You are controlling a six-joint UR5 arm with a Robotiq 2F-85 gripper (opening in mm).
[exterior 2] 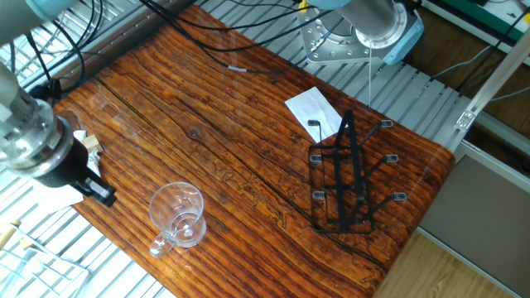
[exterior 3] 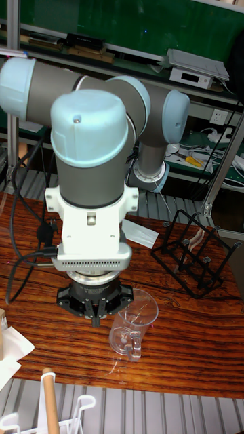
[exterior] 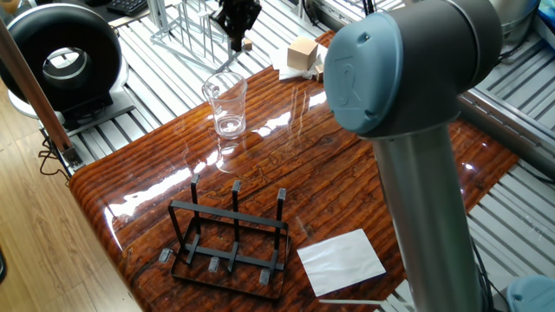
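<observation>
A clear cup with a handle stands upright on the wooden table near its edge; the exterior view 2 shows the cup from above, and it looks empty. My black gripper hangs in the air beyond the cup, apart from it. Its fingers come together in one narrow tip, shut with nothing visible between them. In exterior view 3 the gripper points down, left of the cup. A black metal rack with upright prongs occupies the other side of the table.
Beside the rack lies a white sheet. A wooden block sits on white paper at the table's edge. Past that edge stands a white wire rack. The tabletop between cup and black rack is clear.
</observation>
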